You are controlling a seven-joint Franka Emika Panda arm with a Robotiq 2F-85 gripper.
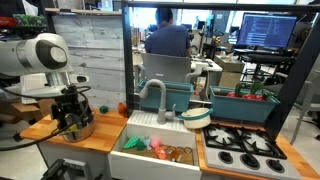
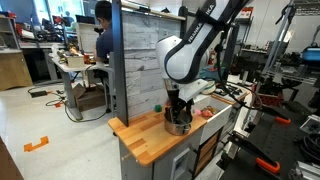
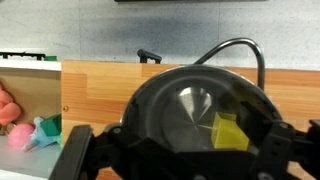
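A round metal pot (image 3: 178,112) with a wire-like handle stands on the wooden counter, at the left in exterior view 1 and below the arm in exterior view 2. Inside it, toward the right in the wrist view, lies a yellow block-like thing (image 3: 231,132). My gripper is open over the pot, its dark fingers (image 3: 97,150) spread across the near side of the rim. The yellow block shows between them. How deep the fingertips reach into the pot is hard to tell, since the arm and rim hide them in both exterior views.
Right of the pot, a white sink (image 1: 130,150) holds several colourful toys, with a faucet (image 1: 156,95) behind it. Farther right are a stove (image 1: 245,148) and a teal rack (image 1: 240,105). A red item (image 1: 122,108) and a small green cube sit on the wood by the wall.
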